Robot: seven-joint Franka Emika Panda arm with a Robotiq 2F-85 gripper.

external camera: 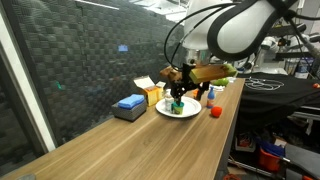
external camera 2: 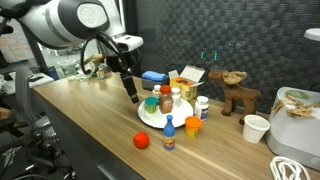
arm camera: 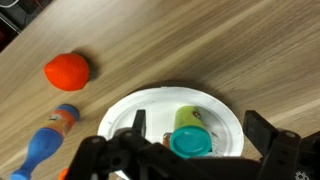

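Note:
A white plate [external camera 2: 151,119] rests on the wooden table with a bottle with a teal cap [arm camera: 190,141] on it, its body greenish-yellow. More small bottles, among them a reddish-brown one [external camera 2: 167,100], stand beside it on the plate. Above the plate's near part hangs my gripper [external camera 2: 132,87], its fingers wide apart. In the wrist view the teal cap lies between the two dark fingers, lower than they are, and nothing is gripped. Bottles behind the teal-capped one are mostly hidden there.
A red ball [external camera 2: 141,141], a blue-and-orange bottle [external camera 2: 168,133] and an orange cup [external camera 2: 193,126] sit near the plate. Behind are a box [external camera 2: 187,80], a toy moose [external camera 2: 231,92] and a white cup [external camera 2: 255,128]. The table's left stretch [external camera: 110,153] is bare.

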